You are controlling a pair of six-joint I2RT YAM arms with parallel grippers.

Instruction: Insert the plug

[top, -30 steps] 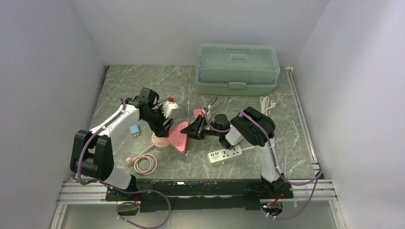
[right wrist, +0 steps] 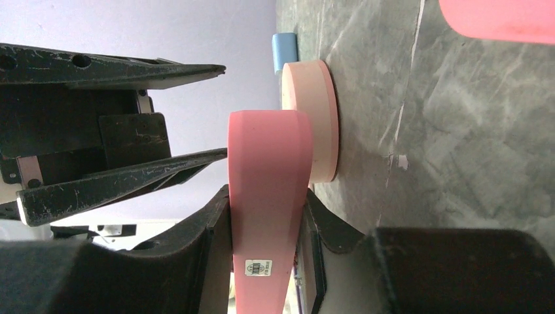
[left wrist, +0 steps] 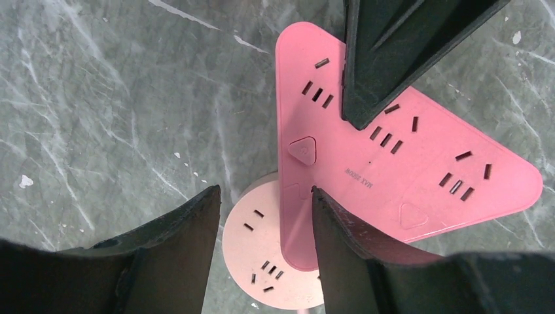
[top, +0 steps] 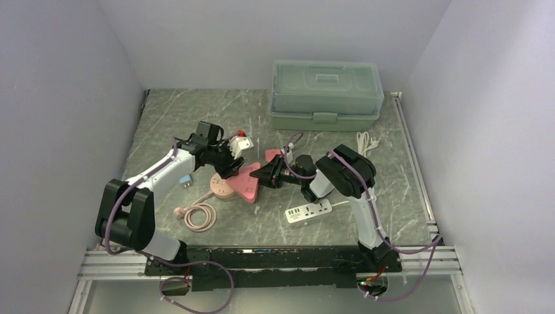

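A pink triangular power strip [top: 246, 182] is held tilted up at mid-table, with my right gripper shut on its edge. One right finger [left wrist: 374, 85] lies across its slotted face in the left wrist view. My left gripper is open, its fingers wide apart; no object is gripped there. Behind its gap lie a corner of the strip and the round pink socket [left wrist: 252, 229], which the strip partly covers. A pink plug [top: 178, 212] ends the coiled cord at left front. The blue adapter [top: 186, 181] lies left of the round socket.
A green toolbox [top: 325, 98] stands at the back. The white power strip [top: 308, 212] lies front right, near my right arm. A smaller pink piece [top: 273, 154] sits behind the right gripper. The front middle is mostly bare.
The pink strip and right gripper have shifted slightly toward the back. My left gripper has moved a little right, and the round socket and its cord now sit slightly farther back and right.
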